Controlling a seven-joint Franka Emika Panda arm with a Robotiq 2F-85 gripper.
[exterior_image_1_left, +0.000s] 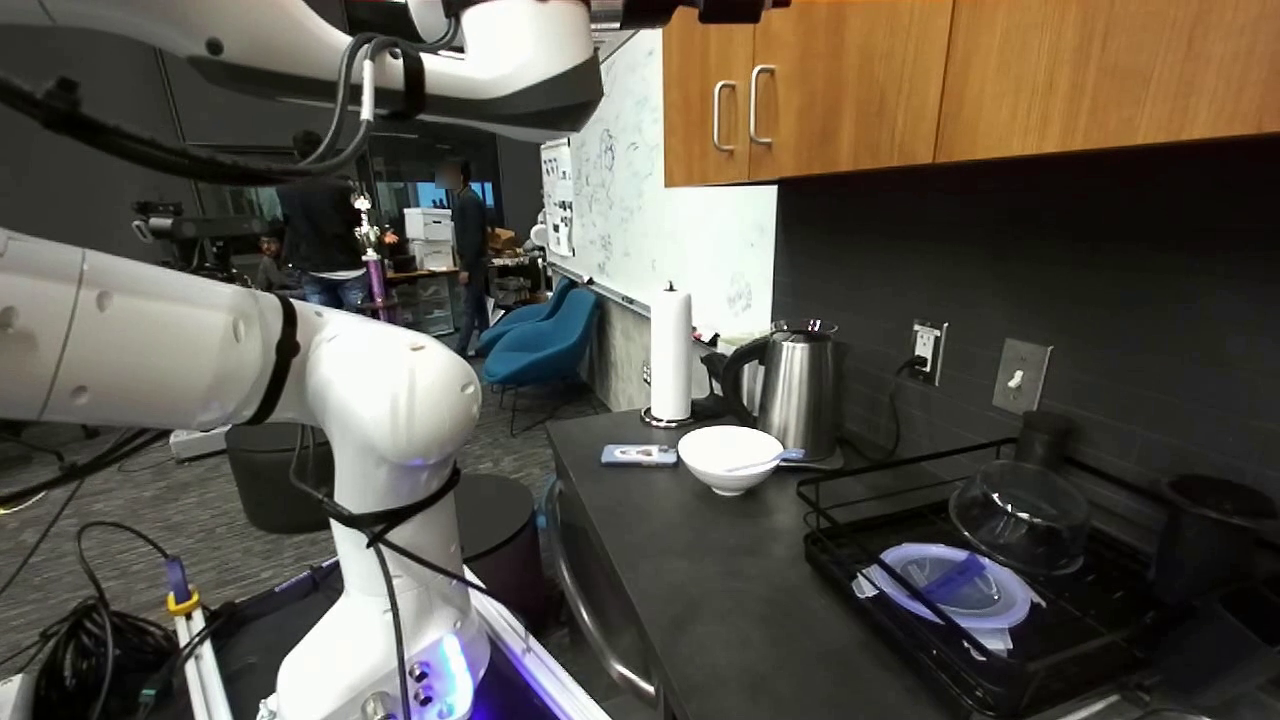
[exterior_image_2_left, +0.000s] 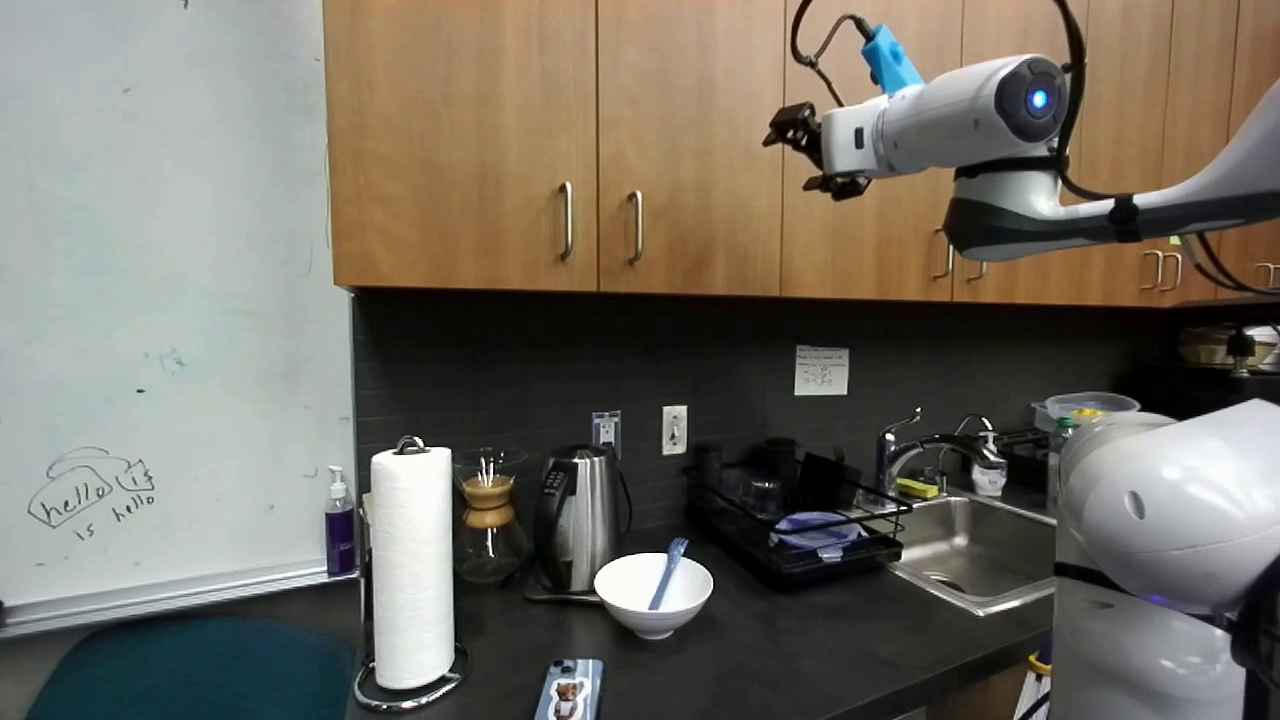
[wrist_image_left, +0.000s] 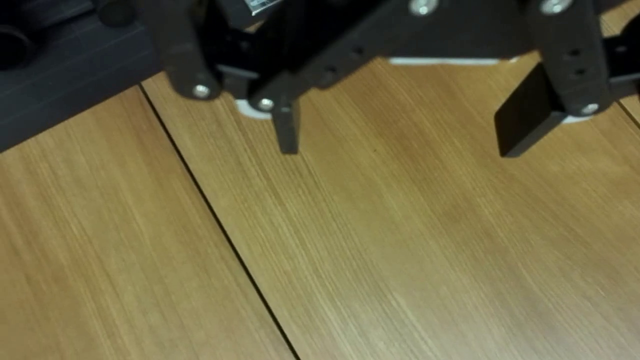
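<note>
High in front of the wooden cabinet doors (exterior_image_2_left: 690, 132), my gripper (exterior_image_2_left: 801, 154) stands open, well above the counter. In the wrist view its two dark fingertips (wrist_image_left: 288, 129) are spread wide, with only wood-grain door behind the gap. How far the fingers are from the door I cannot tell. A white bowl (exterior_image_2_left: 624, 588) rests on the counter with a blue utensil (exterior_image_2_left: 668, 570) leaning inside it. Beside the bowl, towards the counter's front, lies a phone-like blue item (exterior_image_2_left: 569, 690) with a picture on it.
A steel kettle (exterior_image_2_left: 576, 516), a glass coffee maker (exterior_image_2_left: 488, 546) and a paper towel roll (exterior_image_2_left: 411, 564) line the counter. Right of the bowl stands a black dish rack (exterior_image_2_left: 786, 570), then the sink (exterior_image_2_left: 974, 554). Cabinet handles (exterior_image_2_left: 566, 222) stick out near the arm's height.
</note>
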